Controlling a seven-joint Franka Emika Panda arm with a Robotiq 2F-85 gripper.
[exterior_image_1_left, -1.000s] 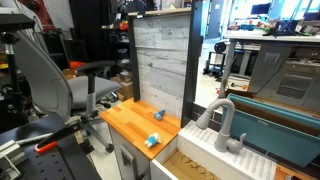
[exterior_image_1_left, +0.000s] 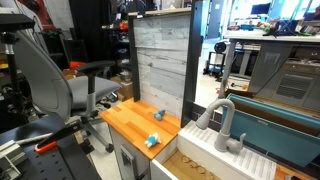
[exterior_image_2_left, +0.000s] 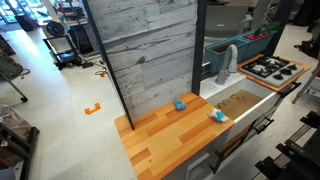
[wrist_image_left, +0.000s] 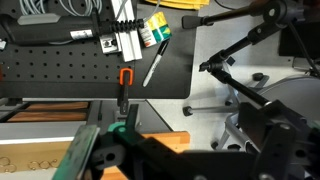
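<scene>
Two small light-blue and white objects rest apart on the wooden counter (exterior_image_2_left: 165, 140). The farther blue one (exterior_image_2_left: 179, 105) lies near the panelled wall, and the blue-and-white one (exterior_image_2_left: 217, 116) is close to the sink edge. Beside the counter, a sink with a brown bottom holds a few small metal rings. Dark, blurred gripper parts (wrist_image_left: 108, 155) fill the lower edge of the wrist view, over the floor and counter edge. Their fingertips are not clear, and no held object can be made out.
A grey faucet (exterior_image_1_left: 228, 125) rises behind the sink. The stove top (exterior_image_2_left: 270, 69) lies beyond it. Under the wrist camera, a black perforated table (wrist_image_left: 75, 70) carries cables, a pen and an orange-handled clamp. An office chair (exterior_image_1_left: 60, 85) stands on the left.
</scene>
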